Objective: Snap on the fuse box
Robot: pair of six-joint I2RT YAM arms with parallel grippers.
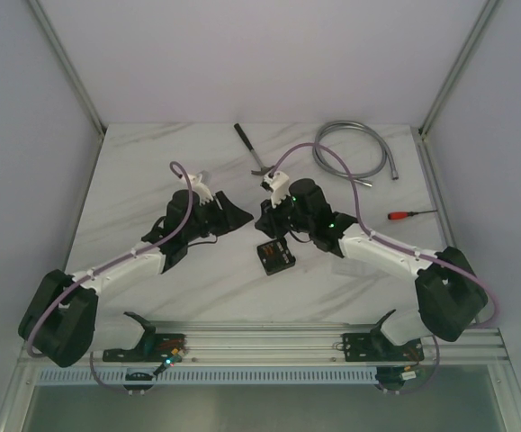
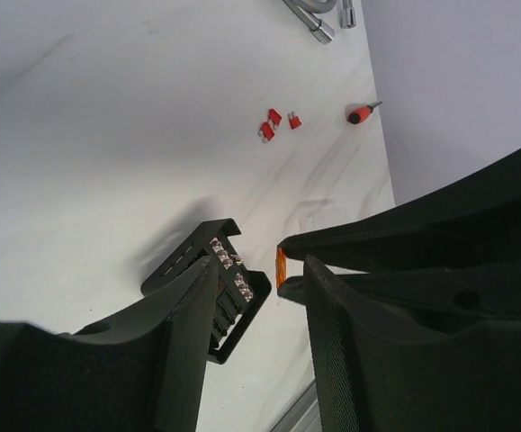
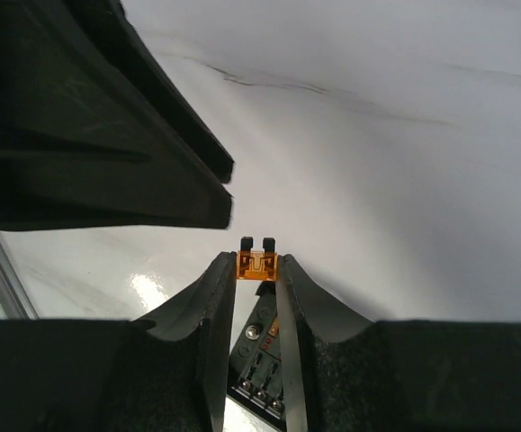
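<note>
The dark fuse box (image 1: 276, 258) lies on the marble table, with fuse slots and screw terminals visible (image 3: 252, 360). My right gripper (image 1: 264, 218) is above it, shut on a small orange fuse (image 3: 256, 267), its prongs showing above the fingertips. In the left wrist view the fuse (image 2: 281, 265) is seen held between the right fingers. My left gripper (image 1: 241, 216) hovers just left of the right one, over bare table near the box, its fingers apart with nothing seen between them.
Several red fuses (image 2: 269, 126) lie toward the right. A hammer (image 1: 254, 148) and a coiled metal hose (image 1: 354, 128) are at the back, a red screwdriver (image 1: 401, 215) at the right. A clear piece lies right of the box.
</note>
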